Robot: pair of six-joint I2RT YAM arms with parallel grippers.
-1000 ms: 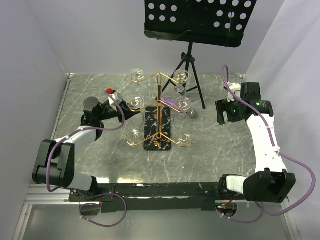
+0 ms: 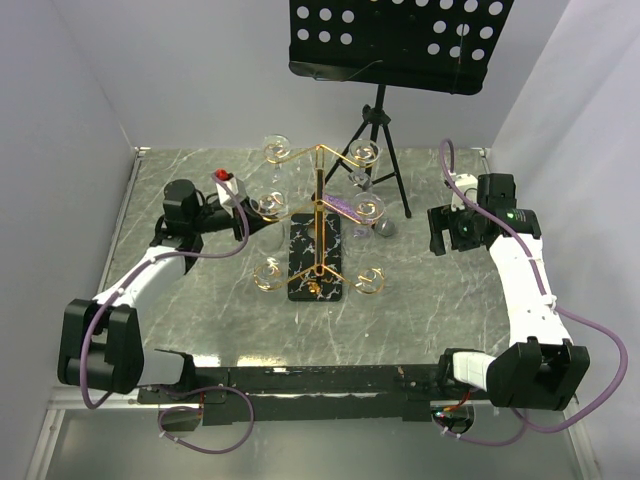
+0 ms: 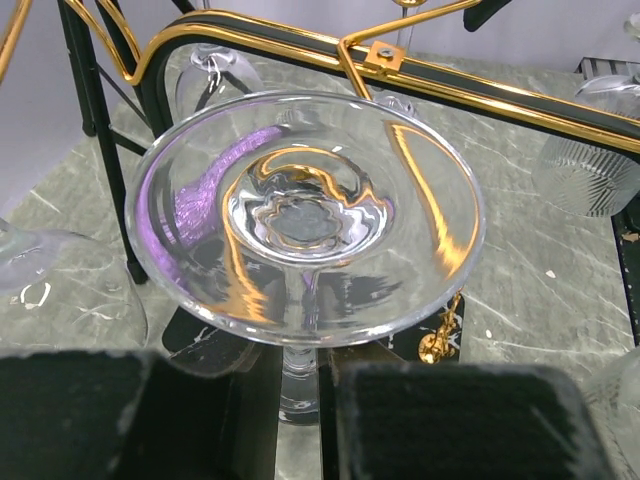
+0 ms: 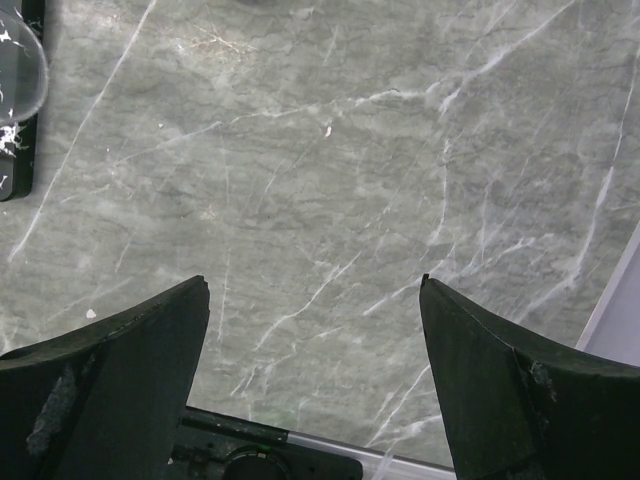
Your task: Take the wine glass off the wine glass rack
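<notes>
A gold rack (image 2: pixel 319 230) with a black marbled base (image 2: pixel 300 240) stands mid-table, clear wine glasses hanging upside down from its arms. At its left middle arm, my left gripper (image 2: pixel 262 222) is shut on the stem of a wine glass (image 2: pixel 271 205). The left wrist view shows that glass's round foot (image 3: pixel 300 215) just above the fingers, its stem running down between them; most of the bowl is hidden. In that view the gold arm passes behind the foot. Over bare table on the right, my right gripper stands open and empty.
Other glasses hang close by, at the back left (image 2: pixel 276 150), front left (image 2: pixel 268 275) and right (image 2: pixel 368 208) of the rack. A black music stand (image 2: pixel 375 120) rises behind. The table's right side is clear.
My left gripper has shifted slightly left over the last moments, and the held glass sits slightly further left at its arm. The right arm has moved slightly left.
</notes>
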